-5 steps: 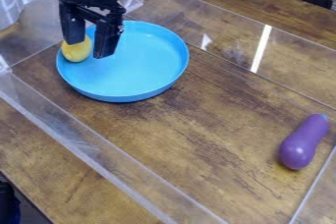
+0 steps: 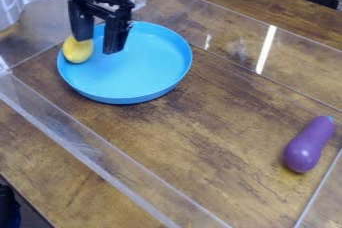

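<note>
My black gripper (image 2: 98, 27) hangs over the left part of a blue plate (image 2: 144, 70), fingers open and pointing down. A yellow object (image 2: 79, 52) sits at the plate's left side, just below the left finger and partly behind it. A purple eggplant-like object (image 2: 309, 144) lies on the wooden table at the right, well away from the gripper.
The wooden table (image 2: 187, 162) is bare across the middle and front. Transparent walls or strips run along the left side and lower right. A white strip (image 2: 265, 50) lies at the upper right.
My gripper has risen slightly over the last second, uncovering a little more of the plate below it. The yellow object and the purple one stay where they were.
</note>
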